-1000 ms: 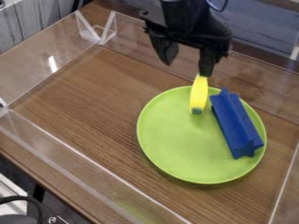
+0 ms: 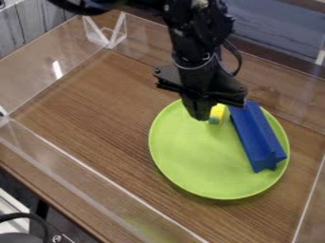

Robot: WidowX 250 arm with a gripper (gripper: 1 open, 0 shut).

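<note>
A green plate (image 2: 203,166) lies on the wooden surface, with a blue block (image 2: 259,138) on its right part. A yellow object (image 2: 216,117) sits near the plate's back, largely hidden behind the dark gripper (image 2: 200,112). The gripper points down over the back of the plate, left of the blue block, and looks shut; I see nothing held between its fingers.
Clear low walls edge the wooden surface (image 2: 89,123). The left and front of the surface are bare. A clear plastic piece (image 2: 105,33) stands at the back left.
The gripper has come down from above and behind the plate to just over it, now covering much of the yellow object. The plate and blue block look unmoved.
</note>
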